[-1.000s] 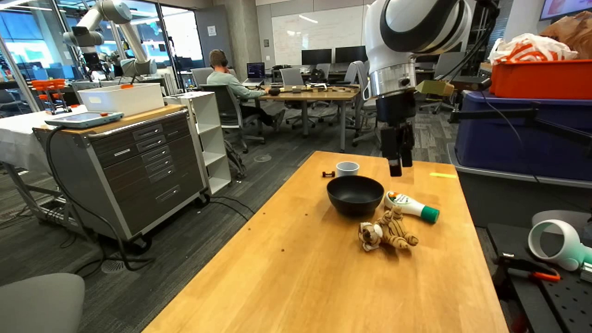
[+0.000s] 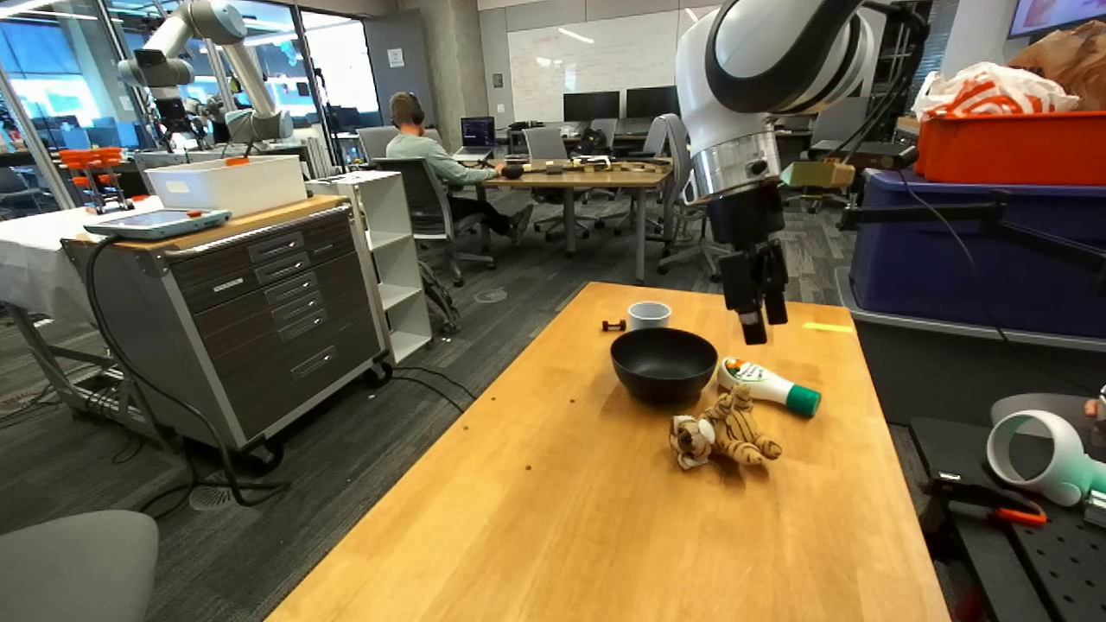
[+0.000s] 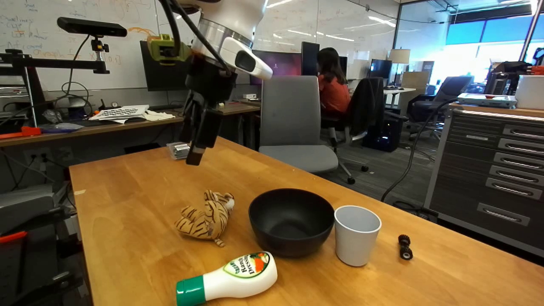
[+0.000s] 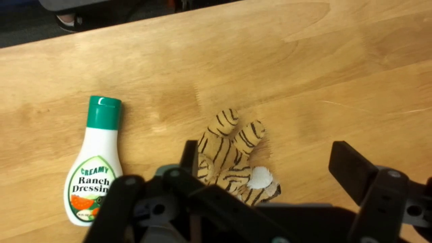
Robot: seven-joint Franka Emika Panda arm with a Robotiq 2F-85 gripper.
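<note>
My gripper hangs open above the table, its black fingers [image 4: 351, 172] wide apart with nothing held. Below it in the wrist view lies a striped plush tiger [image 4: 224, 156], seen between the fingers and partly covered by the left one. A ranch dressing bottle [image 4: 97, 162] with a green cap lies on its side, left of the tiger in that view. In exterior view 2 the tiger [image 3: 208, 219] rests apart from the black bowl [image 3: 290, 224], and the fingertips stand well above the tabletop.
A grey cup [image 3: 357, 237] stands close beside the bowl, with a small dark dumbbell-shaped piece [image 3: 405, 247] past it. A small clear packet [image 3: 179, 150] lies at the table's edge. Much of the table [image 2: 581, 518] is bare in exterior view 1.
In exterior view 1 the gripper has moved slightly right and lower, and its wrist is now more tilted. The objects on the table have stayed where they were.
</note>
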